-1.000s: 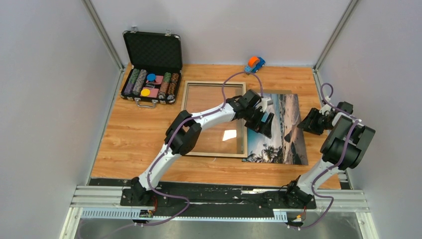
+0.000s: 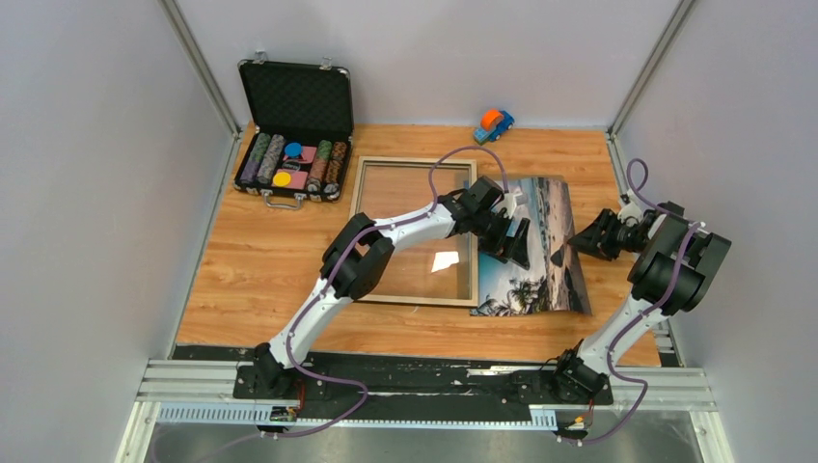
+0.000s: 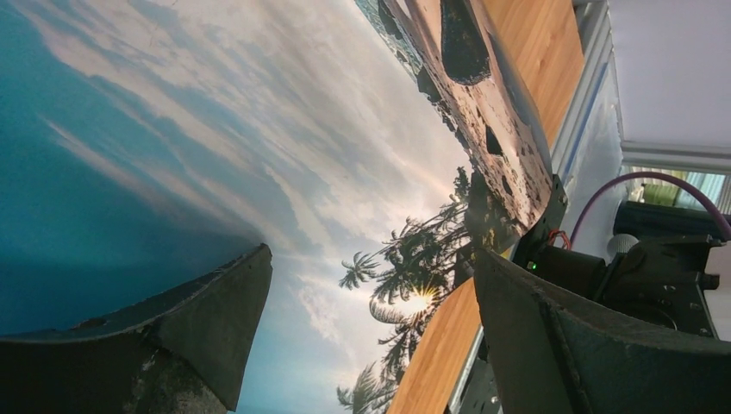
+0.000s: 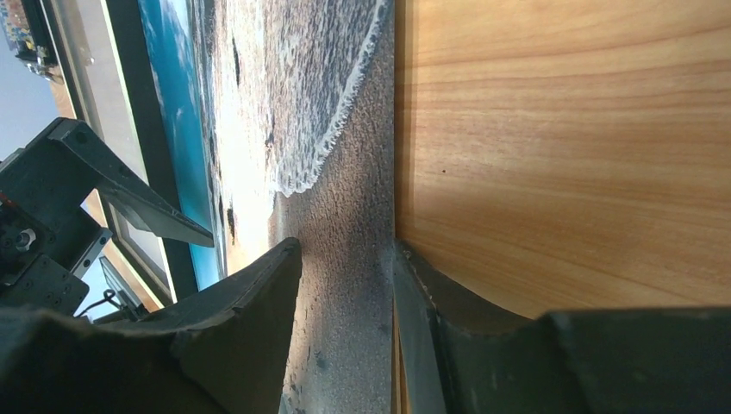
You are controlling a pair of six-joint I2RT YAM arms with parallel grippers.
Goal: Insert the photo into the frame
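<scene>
The photo (image 2: 535, 280), a beach scene with palms and sky, lies on the table to the right of the wooden frame (image 2: 415, 301), its left side close to the frame's right bar. My left gripper (image 2: 518, 246) stands open over the sky part of the photo (image 3: 345, 172), nothing between its fingers. At the photo's right edge is my right gripper (image 2: 571, 241). In the right wrist view one finger (image 4: 267, 293) rests over the sand part and the other is just past the edge; the fingers are part open. Whether they pinch the photo does not show.
An open case of poker chips (image 2: 294, 164) stands at the back left. A blue and orange toy (image 2: 493, 124) sits at the back edge. A brown board edge shows behind the photo's top. Table to the frame's left is clear in front of the poker chip case.
My right gripper has moved slightly left over the photo's right edge. That edge has shifted left and now looks bowed. The left arm has hardly moved.
</scene>
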